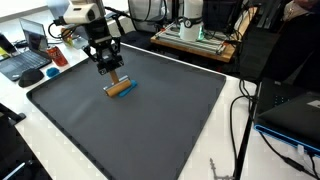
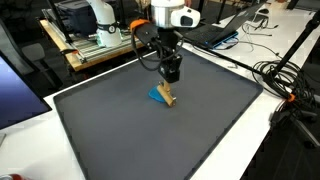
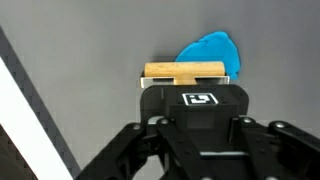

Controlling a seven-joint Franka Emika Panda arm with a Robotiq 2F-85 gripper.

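A wooden T-shaped tool, like a small mallet (image 1: 117, 90), hangs head down from my gripper (image 1: 115, 68), which is shut on its handle. In the wrist view its cylindrical head (image 3: 186, 69) lies crosswise just beyond the black gripper body. A flat blue lump (image 3: 213, 51), like soft dough, shows from under and beside the head's right end. From the other side, the wooden tool (image 2: 167, 95) is low at the edge of the blue lump (image 2: 156, 95). Whether the two touch cannot be made out. The fingertips are mostly hidden in the wrist view.
A dark grey mat (image 1: 160, 125) covers the table, largely bare in front of and to the right of the tool. Beyond its far-left edge stand a laptop (image 1: 37, 38) and a red item (image 1: 57, 56). Cables run along the right side.
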